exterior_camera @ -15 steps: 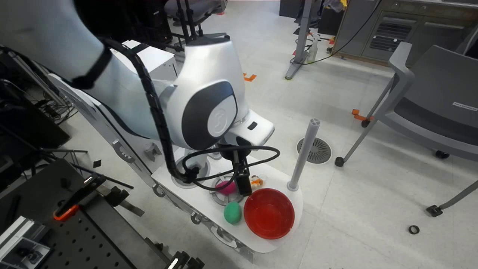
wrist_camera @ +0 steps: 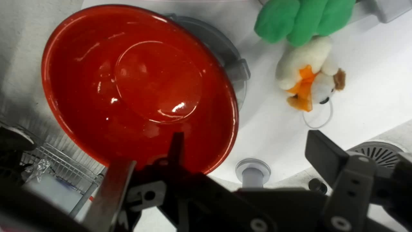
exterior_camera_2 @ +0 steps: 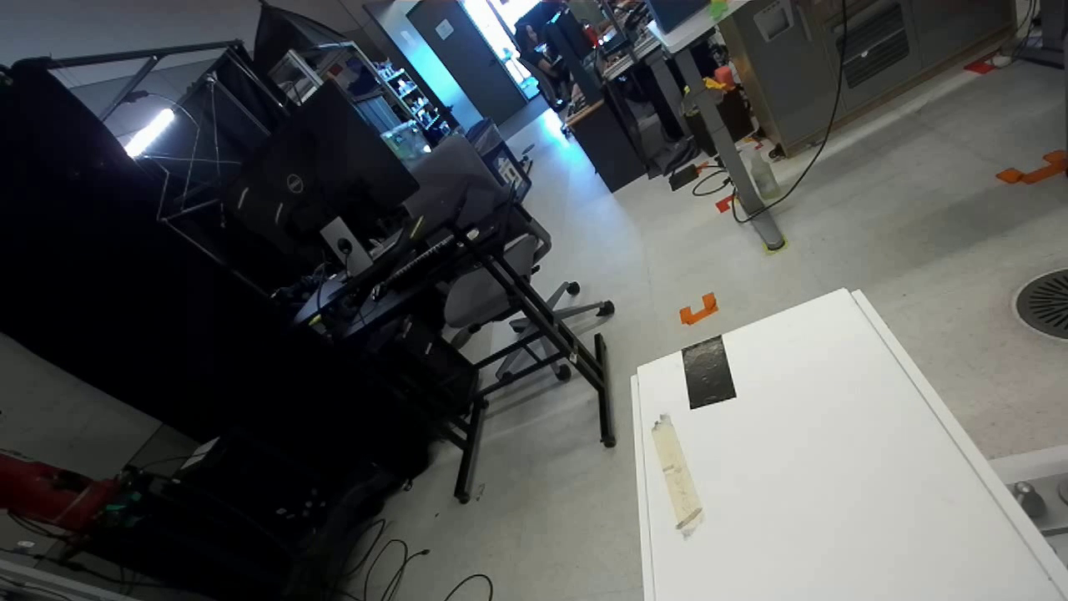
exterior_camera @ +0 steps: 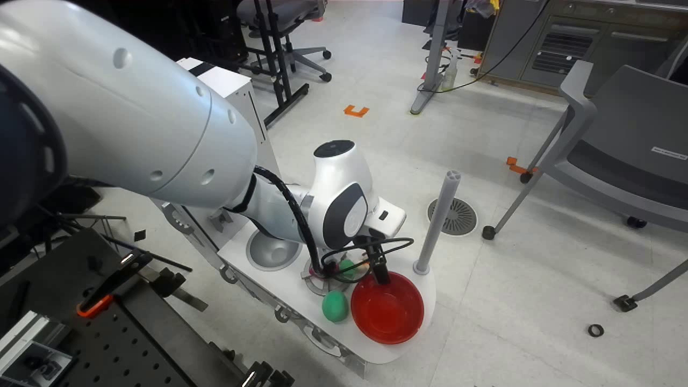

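Note:
A red bowl (exterior_camera: 387, 308) stands near the rounded end of the white counter. It fills the left of the wrist view and looks empty. My open gripper is low at the bowl's far rim, the left finger (wrist_camera: 176, 149) overlapping the bowl in the wrist view and the right finger (wrist_camera: 328, 156) off to the side. The bowl's rim shows between them. A white plush toy (wrist_camera: 307, 71) with orange parts lies on the counter, beside a green soft object (wrist_camera: 305, 19). Left of the bowl sits a green rounded object (exterior_camera: 335, 306).
A grey post (exterior_camera: 438, 222) rises from the counter near the bowl. The round metal sink (exterior_camera: 272, 251) lies farther left. A pink object (exterior_camera: 330, 267) is partly hidden by the arm's cables. Exterior view 2 shows only a white cabinet top (exterior_camera_2: 831, 471) and the room.
The arm has reached outward and down, bringing my gripper right to the bowl's far rim. A green object now shows beside the plush toy. The bowl has stayed in place.

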